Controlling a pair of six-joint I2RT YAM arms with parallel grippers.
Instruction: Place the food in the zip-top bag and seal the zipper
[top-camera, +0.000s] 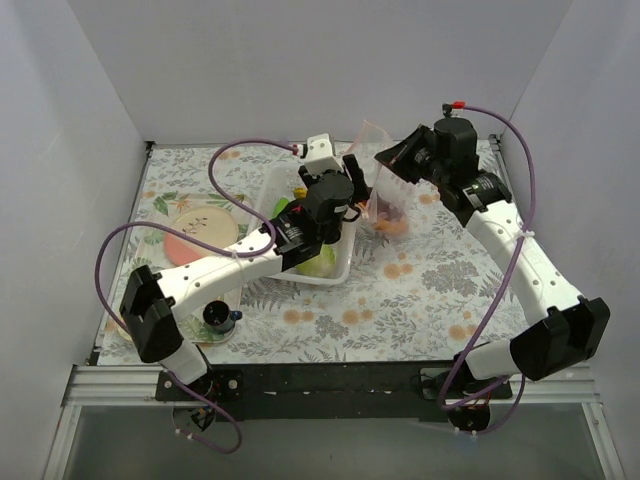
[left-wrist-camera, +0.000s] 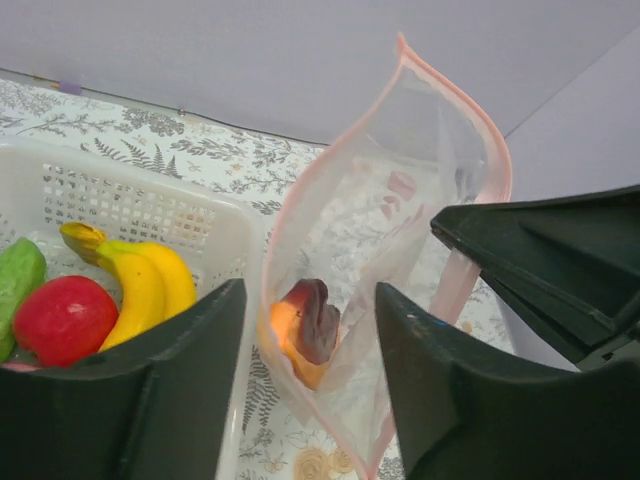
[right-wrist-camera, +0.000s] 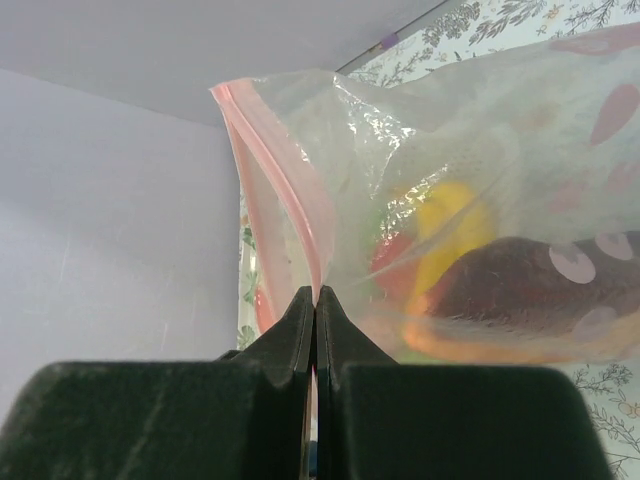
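Note:
The clear zip top bag (left-wrist-camera: 430, 140) stands with its pink-edged mouth spread wide. Inside it lies the long dark-red and orange food, which shows through the plastic as a dark shape (right-wrist-camera: 520, 285) in the right wrist view. Just outside the mouth, my left gripper is open, its fingers apart and nothing held between them. My right gripper is shut on the pink edge of the bag, holding that side up. In the top view the food's lower part (top-camera: 390, 224) shows near the bag's bottom.
Left of the bag is a white basket (left-wrist-camera: 215, 215) with a banana (left-wrist-camera: 150, 285), a red fruit (left-wrist-camera: 66, 320) and a green vegetable (left-wrist-camera: 18, 285). A plate (top-camera: 208, 222) and a black mug (top-camera: 217, 315) are farther left. The cloth in front (top-camera: 400, 315) is clear.

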